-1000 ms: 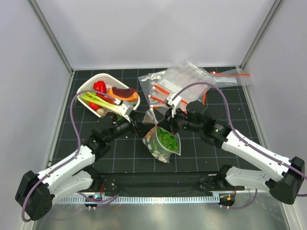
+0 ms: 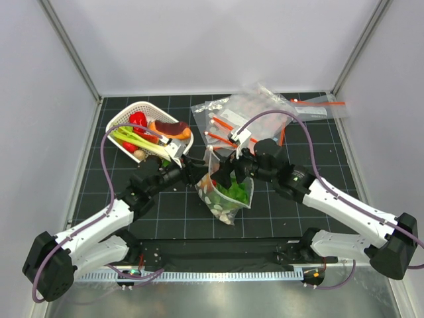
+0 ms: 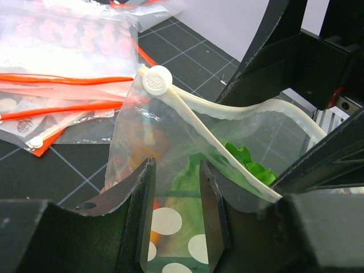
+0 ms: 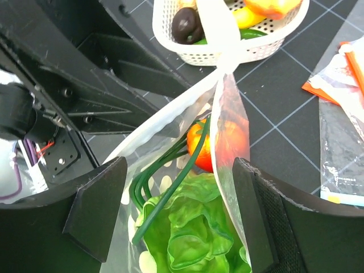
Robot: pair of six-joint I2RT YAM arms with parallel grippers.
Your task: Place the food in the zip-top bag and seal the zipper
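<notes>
The clear polka-dot zip bag (image 2: 222,205) stands near the table's middle, its mouth gaping. Inside are green lettuce (image 4: 196,227), a tomato (image 4: 205,148) and dark green stalks (image 4: 176,187). At the bag's left side, my left gripper is closed partway, with the bag between its fingers. My right gripper is open over the mouth, its fingers apart with both pale rims (image 3: 222,148) running between them. The round white slider (image 3: 157,81) sits at one end of the zipper.
The white basket (image 2: 112,120) at the back left holds several other foods. Flat bags with orange zippers (image 2: 255,109) lie behind the bag. Bare table (image 2: 172,222) shows in front and to either side.
The bag's mouth has shifted slightly right and red now shows inside it. My right gripper's fingers look further apart than before. The left arm has barely moved.
</notes>
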